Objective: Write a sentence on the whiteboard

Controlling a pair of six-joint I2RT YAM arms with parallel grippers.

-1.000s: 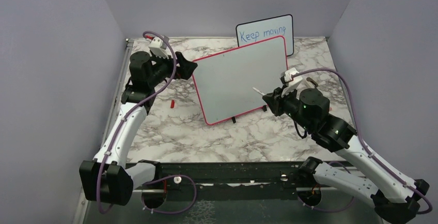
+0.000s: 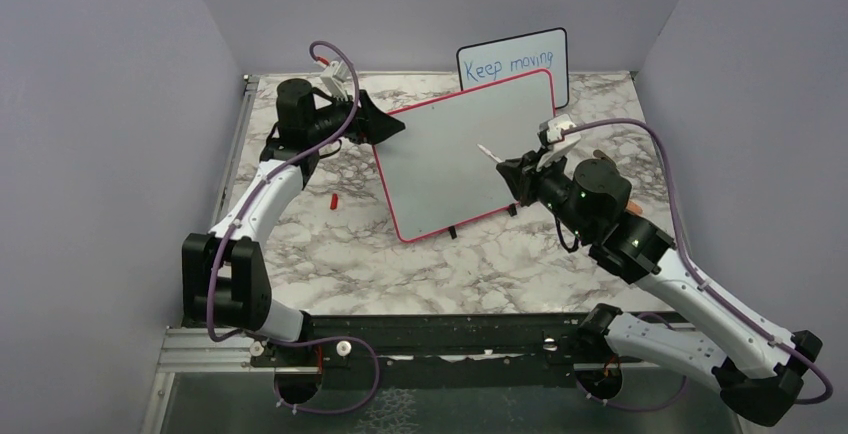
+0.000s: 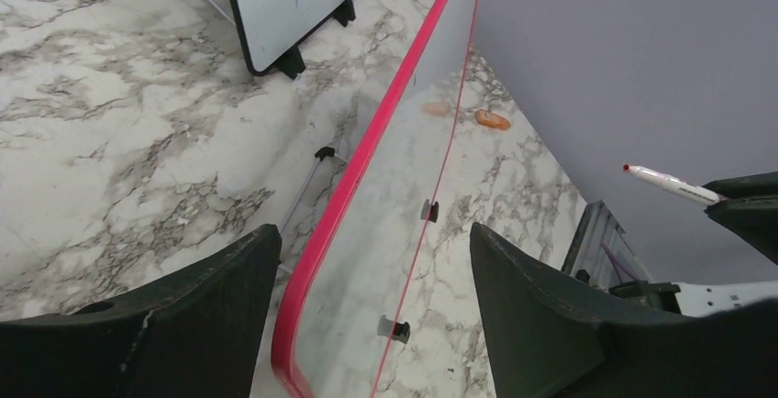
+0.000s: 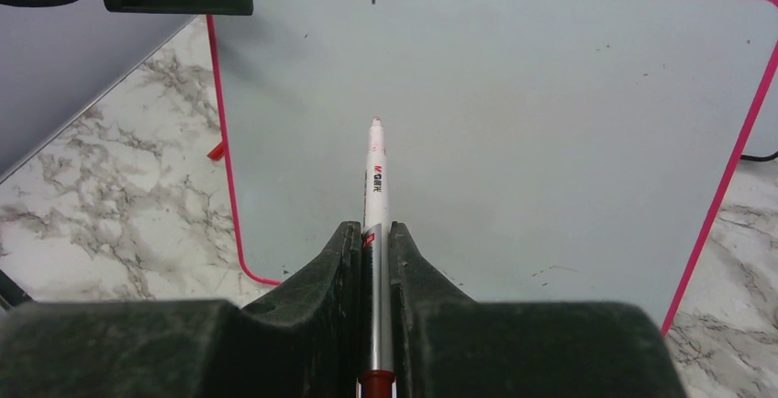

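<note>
A blank whiteboard with a pink-red frame (image 2: 455, 159) leans on its stand at mid-table. My left gripper (image 2: 390, 124) is at its upper left corner. In the left wrist view, the left gripper's fingers (image 3: 518, 297) stand apart on either side of the board's edge (image 3: 367, 150), with a gap visible toward the right finger. My right gripper is shut on a white marker (image 4: 376, 173), uncapped end pointing at the board. From above, the marker (image 2: 489, 153) appears in front of the board; whether it touches cannot be told. The board shows only small faint marks.
Behind stands a smaller black-framed board (image 2: 515, 59) reading "Keep moving" in blue. A red cap (image 2: 334, 201) lies on the marble table left of the big board. An orange-brown object (image 3: 493, 119) rests to the right of the board. The front table strip is clear.
My left gripper has moved right, onto the board's upper left corner. The right gripper, with the marker, has shifted left and slightly up in the top view. The board has not moved.
</note>
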